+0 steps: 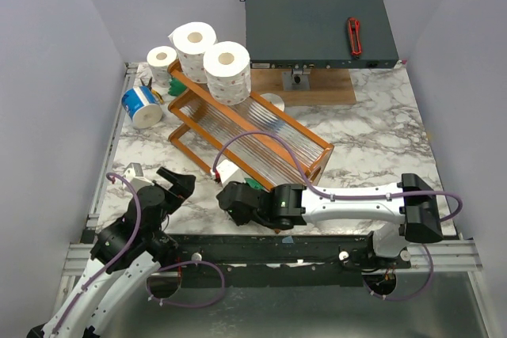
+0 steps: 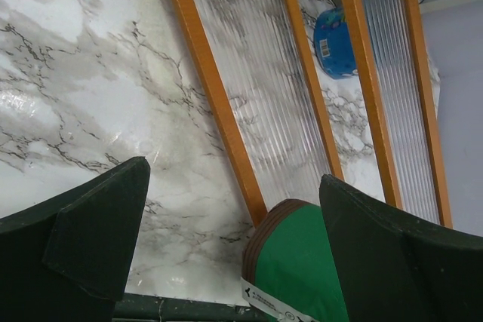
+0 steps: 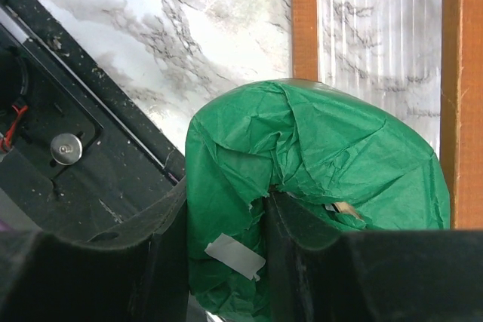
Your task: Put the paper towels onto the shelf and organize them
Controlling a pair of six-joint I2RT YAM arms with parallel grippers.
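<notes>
The wooden shelf [image 1: 281,140] with ribbed clear boards stands diagonally, two white paper rolls [image 1: 226,77] standing on its upper left end. My right gripper is shut on a green paper-wrapped roll [image 3: 339,141], beside the shelf's near end; in the top view the arm mostly hides it. My left gripper is open over the marble at the front left, with the green roll just beyond its right finger.
A smaller roll [image 1: 162,59] and a blue-labelled roll [image 1: 142,106] sit at the back left. A dark raised platform [image 1: 309,25] with a red cutter is at the back. The right marble is clear.
</notes>
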